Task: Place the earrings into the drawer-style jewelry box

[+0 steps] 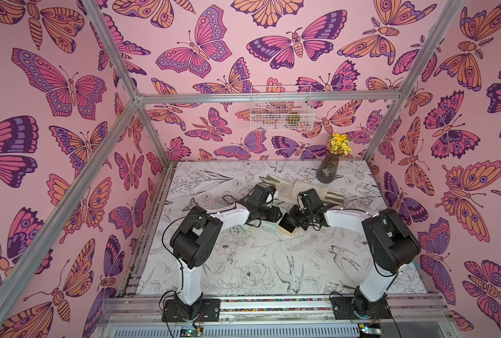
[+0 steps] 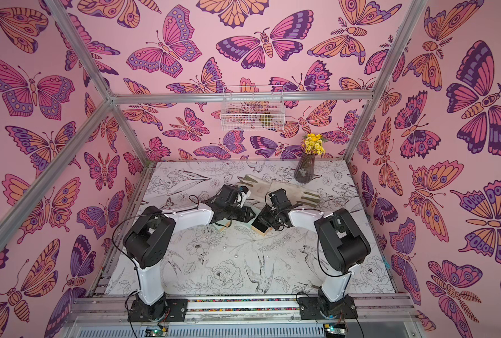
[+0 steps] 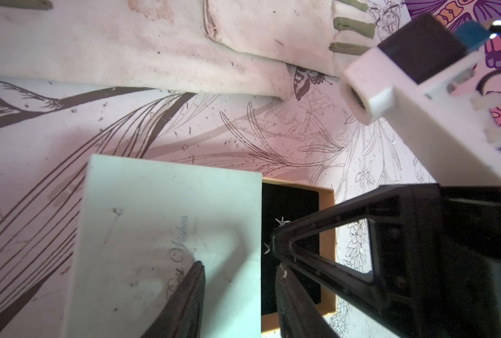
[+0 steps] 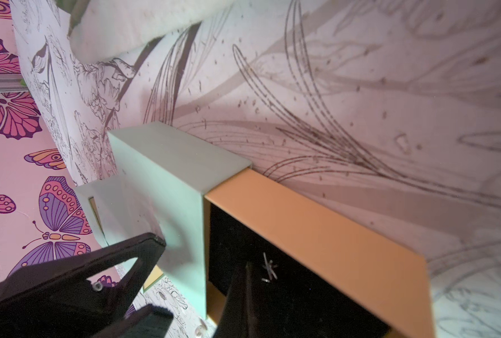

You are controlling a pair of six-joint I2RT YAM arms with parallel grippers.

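The jewelry box has a mint sleeve (image 3: 166, 225) with "Best Wishes" lettering and a tan drawer (image 4: 318, 225) slid out, lined in black. One small silver starfish-like earring (image 3: 282, 221) lies on the lining, and a second silver piece (image 3: 266, 248) shows close to the sleeve's edge. My right gripper is shut, its tips inside the drawer beside the earring (image 4: 269, 266); nothing shows between them. My left gripper is over the box with its fingertips apart. Sleeve and dark lining show between them; whether anything is held lower down is hidden.
Cream gloves (image 1: 301, 191) lie behind the box. A dark vase (image 1: 328, 168) of yellow flowers stands at the back right. A pale piece with a slot (image 4: 104, 205) sits beyond the sleeve. The front of the table is clear.
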